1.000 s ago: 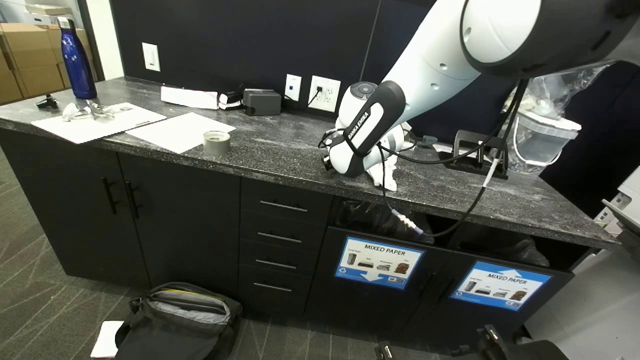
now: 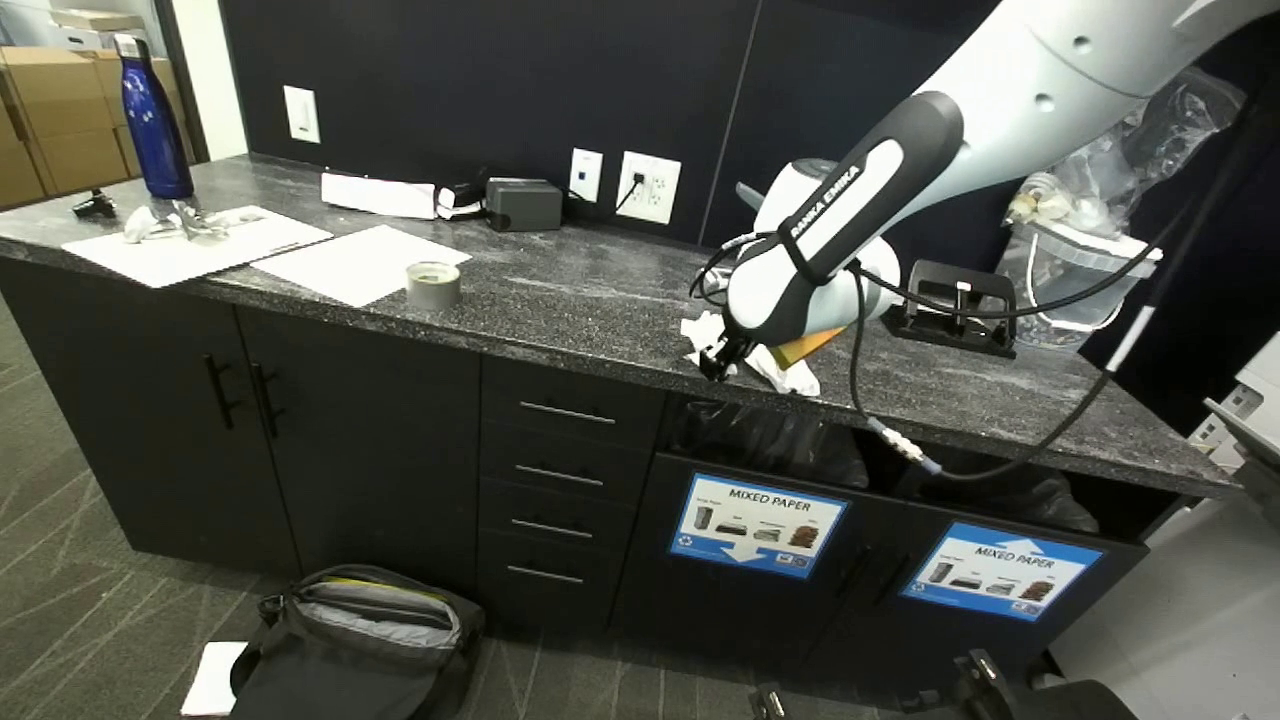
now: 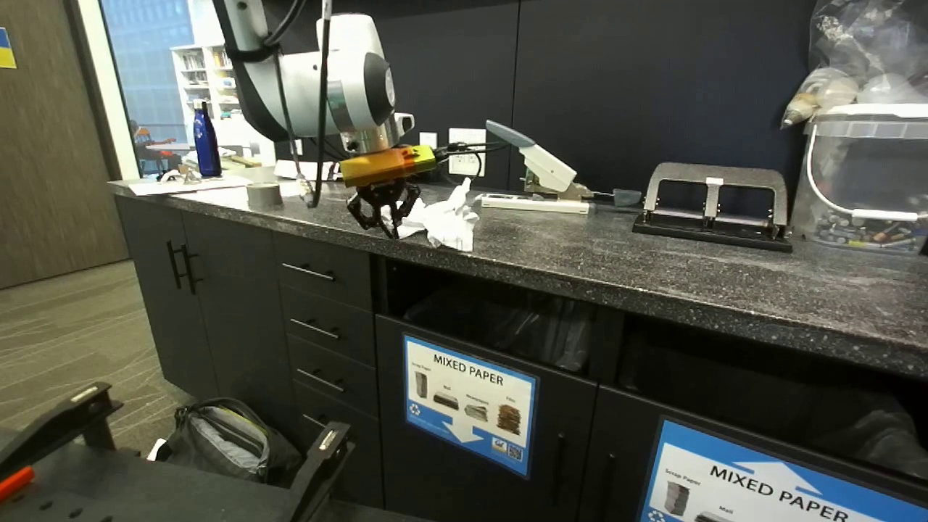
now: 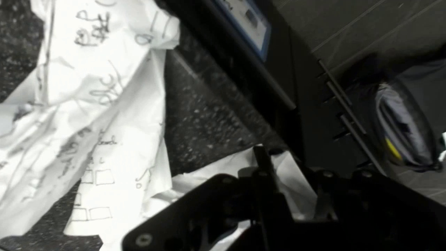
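Crumpled white paper [image 3: 450, 222] with handwriting lies near the counter's front edge. In the wrist view the written sheet [image 4: 121, 167] fills the left side, and a creased part [image 4: 292, 184] shows on both sides of the dark fingers [image 4: 264, 163]. My gripper [image 3: 391, 231] points down just above the counter at the paper's left end, shut on the paper. The exact pinch is dark and partly covered by the fingers. From exterior view 1, the arm hides some of the paper [image 2: 786, 371].
Below the counter edge are open bin slots [image 3: 496, 317] marked "MIXED PAPER". A stapler [image 3: 548, 165] and a hole punch [image 3: 718, 204] stand on the right, beside a clear bucket [image 3: 861, 174]. A tape roll [image 2: 433, 284] and flat sheets [image 2: 360, 264] lie further left.
In exterior view 1 the arm and gripper have shifted right and toward the counter's front edge. The paper beside the gripper has moved and changed shape.
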